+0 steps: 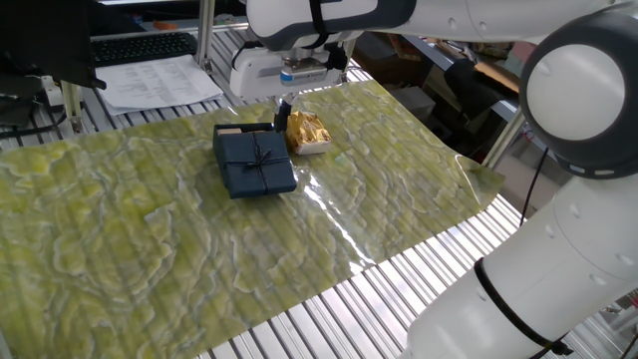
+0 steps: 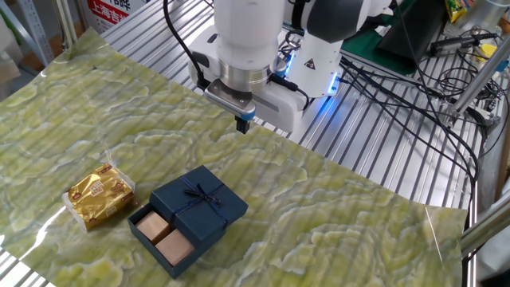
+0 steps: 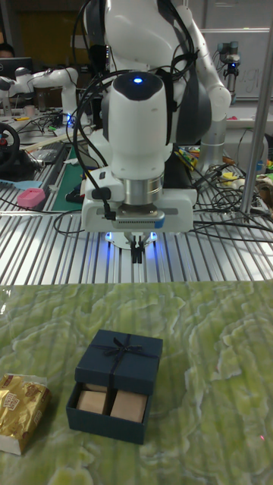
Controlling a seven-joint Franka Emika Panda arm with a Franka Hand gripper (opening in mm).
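Note:
A dark blue box (image 2: 171, 259) rests on the green marbled sheet. Its ribbon-tied lid (image 2: 199, 203) sits askew across it, leaving one side of the box uncovered. Two pale brown blocks (image 2: 176, 246) show in that uncovered part. Beside the box, apart from it, lies a gold-wrapped packet (image 2: 100, 195) with a white side. My gripper (image 3: 136, 252) hangs in the air behind the box, on the arm's side, pointing down. Its dark fingers look close together, with nothing visible between them. From exterior view 1 the fingers (image 1: 281, 116) overlap the space near box and packet.
The green sheet (image 2: 343, 215) is clear around the box and packet. Bare metal slats (image 3: 48, 255) run between sheet and arm base. Papers (image 1: 159, 85) and a keyboard (image 1: 145, 48) lie past one edge. Loose cables (image 2: 446, 88) clutter the base's side.

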